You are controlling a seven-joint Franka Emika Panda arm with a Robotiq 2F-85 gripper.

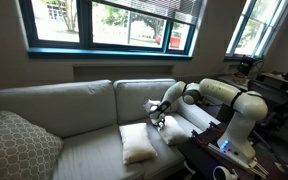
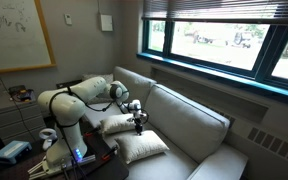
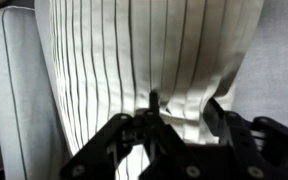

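Observation:
A white pillow with thin dark stripes fills much of the wrist view. My gripper is over it, the two dark fingers apart, with a raised fold of striped cloth showing between and beyond them. Whether the fingers press on that fold cannot be told. In the first exterior view, the gripper is down at the right-hand pillow on the couch seat. The second exterior view has the gripper low at the edge of the nearer-to-arm pillow.
A second white pillow lies close by on the grey couch. At the couch's far left rests a patterned grey cushion. The couch back stands right behind the gripper. Some seat is bare between the left cushion and the pillows.

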